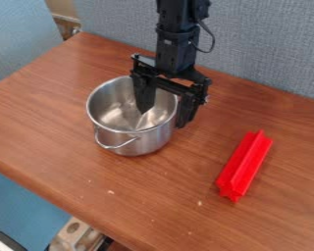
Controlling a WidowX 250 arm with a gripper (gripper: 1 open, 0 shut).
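A black robot gripper (pixel 165 106) reaches down from the top centre over a stainless steel pot (pixel 130 137). One finger is at the pot's inside, the other at or just past its right rim; whether the fingers are closed on the rim cannot be told. A red elongated object (pixel 245 165) lies to the right of the pot on the wooden table.
The wooden table (pixel 121 206) has bare room in front, at the left and at the right. A grey padded wall (pixel 265 49) runs behind it; a blue surface (pixel 16 196) lies beyond the left edge.
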